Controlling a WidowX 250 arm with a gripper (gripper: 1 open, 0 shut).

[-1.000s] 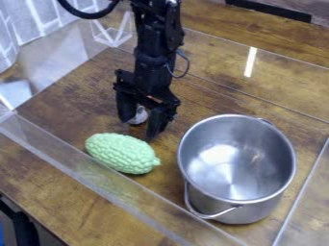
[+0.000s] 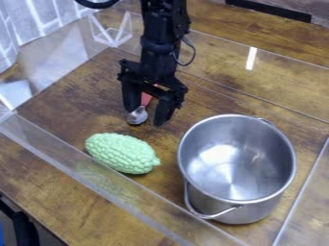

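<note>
The black gripper point(image 2: 149, 104) hangs over the wooden table, its fingers low around a small silvery item point(image 2: 137, 117) with a red part point(image 2: 146, 98) behind it. The gripper's body hides much of this item, and I cannot tell whether the fingers hold it or are apart from it.
A pale green corn-like object point(image 2: 121, 151) lies front left of the gripper. A large steel pot point(image 2: 237, 161) stands to the right. Clear walls edge the work area. Bare wood point(image 2: 64, 106) is free on the left and at the back right.
The gripper has risen slightly and shifted back, showing more of the small red and silver item. The corn-like object and pot have not visibly moved.
</note>
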